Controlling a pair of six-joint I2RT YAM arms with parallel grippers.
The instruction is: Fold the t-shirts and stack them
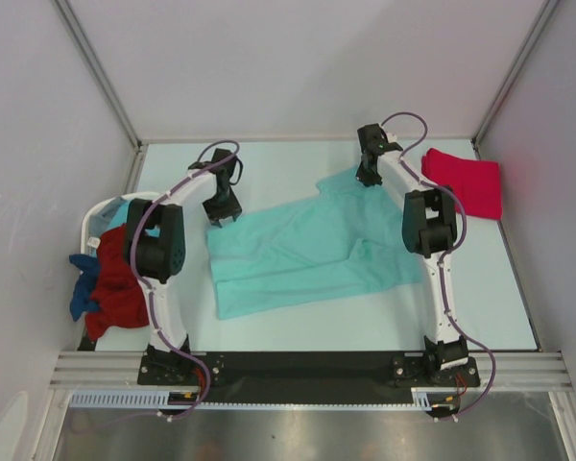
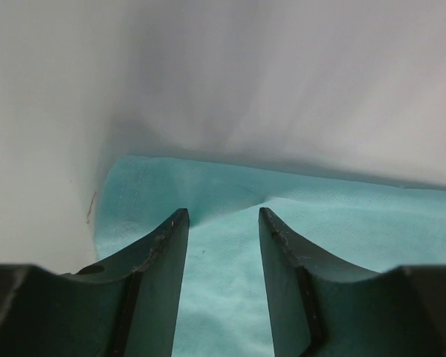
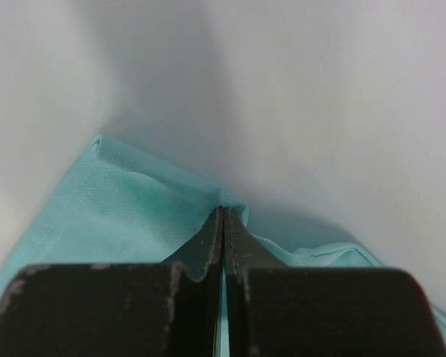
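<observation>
A teal t-shirt point(image 1: 288, 259) lies spread across the table, its lower part folded into bands. At its upper left corner my left gripper point(image 1: 222, 213) hangs with fingers part open; in the left wrist view the gap between the fingertips sits over the shirt's hem, with nothing visibly held. My right gripper point(image 1: 369, 179) is at the shirt's upper right part; in the right wrist view its fingers point(image 3: 204, 256) are shut right at a folded edge of teal cloth point(image 3: 111, 208). Whether fabric is pinched between them is hard to tell.
A folded red shirt point(image 1: 461, 182) lies at the back right. At the left, a white basket point(image 1: 94, 216) holds red, blue and teal clothes, some spilling over its rim. Bare table point(image 1: 269, 163) shows behind and in front of the shirt.
</observation>
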